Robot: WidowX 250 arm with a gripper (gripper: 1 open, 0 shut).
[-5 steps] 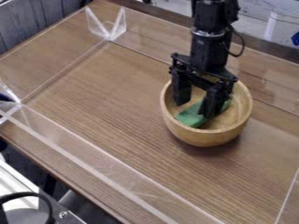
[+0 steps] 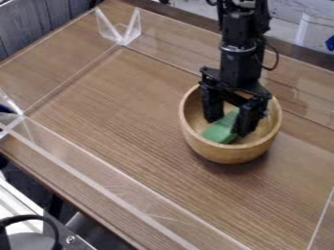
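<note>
A round tan bowl [image 2: 220,150] sits on the wooden table, right of centre. A green object [image 2: 221,130] lies inside it. The black gripper [image 2: 232,109] reaches down into the bowl from the top, its fingers over and around the green object, open, partly covering it. Whether the fingers touch the object I cannot tell.
The wooden table [image 2: 104,117] is clear to the left and front, with low clear plastic walls along its edges. Black cables [image 2: 39,231] lie at the bottom left corner. A white surface shows behind the table's far edge.
The gripper has shifted within the bowl and now sits a little lower than about a second ago.
</note>
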